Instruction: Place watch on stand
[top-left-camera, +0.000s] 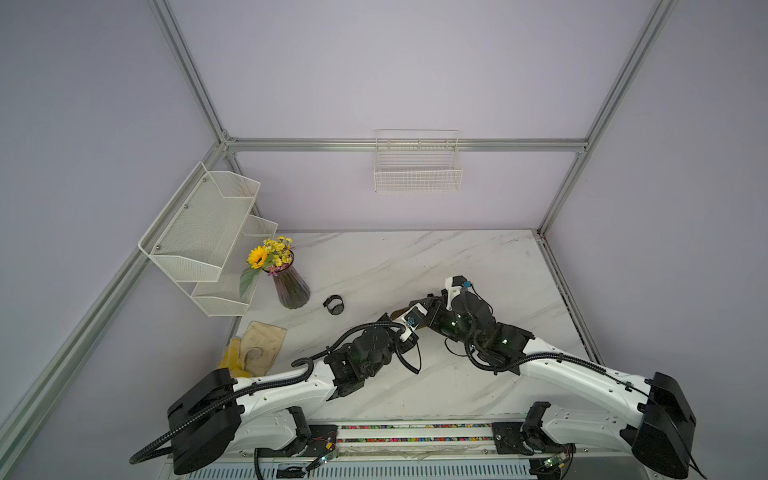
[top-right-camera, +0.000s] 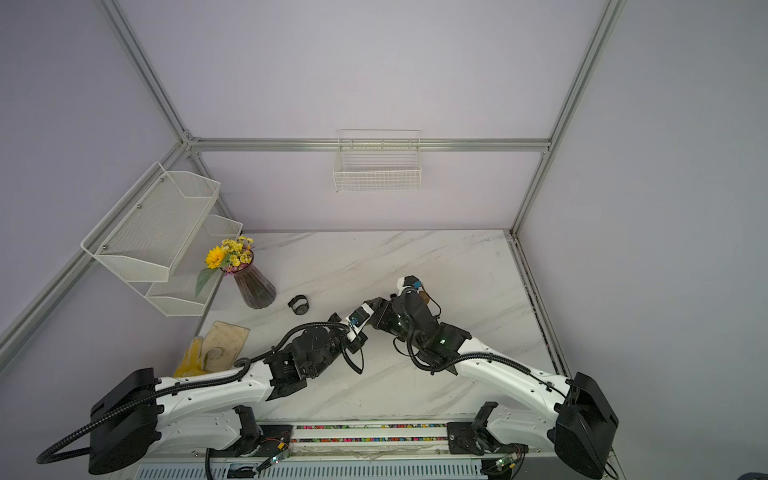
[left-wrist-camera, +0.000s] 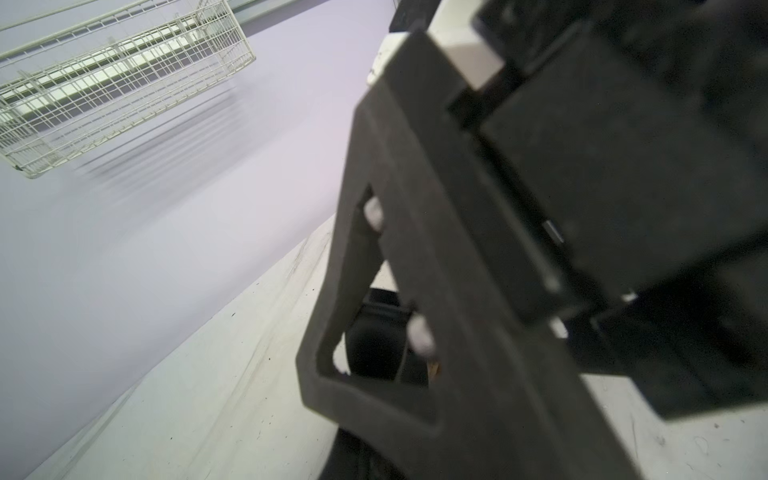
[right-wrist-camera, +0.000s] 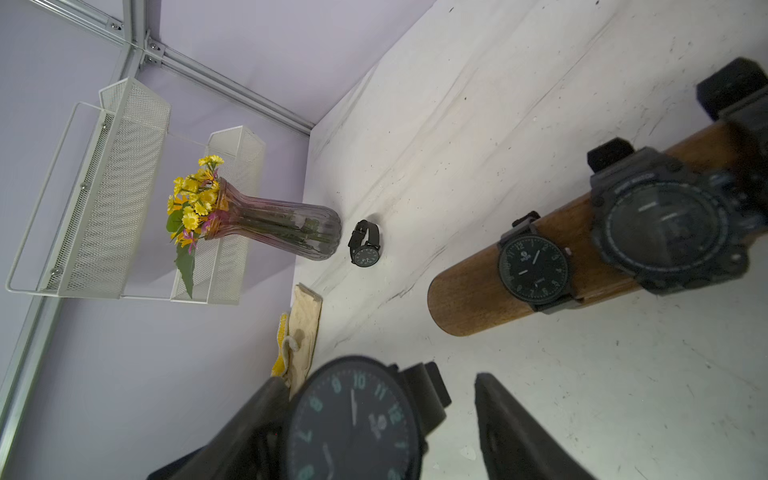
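Observation:
A black watch with a numbered dial (right-wrist-camera: 354, 424) is close up in the right wrist view, its strap reaching into the gap between my right gripper's fingers. That right gripper (top-left-camera: 433, 309) stands open. My left gripper (top-left-camera: 412, 318) meets it over the table; it is shut, its fingertips hidden behind the grey triangular finger (left-wrist-camera: 448, 264) filling the left wrist view. The wooden stand (right-wrist-camera: 464, 300), a round bar, carries a small black watch (right-wrist-camera: 534, 268), a bulkier one (right-wrist-camera: 668, 220) and part of another. Another black watch (right-wrist-camera: 366, 244) lies on the table near the vase.
A glass vase (top-left-camera: 292, 288) of yellow flowers stands at the left, by a white mesh shelf (top-left-camera: 200, 232). Beige cloth (top-left-camera: 264, 340) and something yellow (top-left-camera: 234, 358) lie at the left edge. A wire basket (top-left-camera: 417, 172) hangs at the back. The table's right back is clear.

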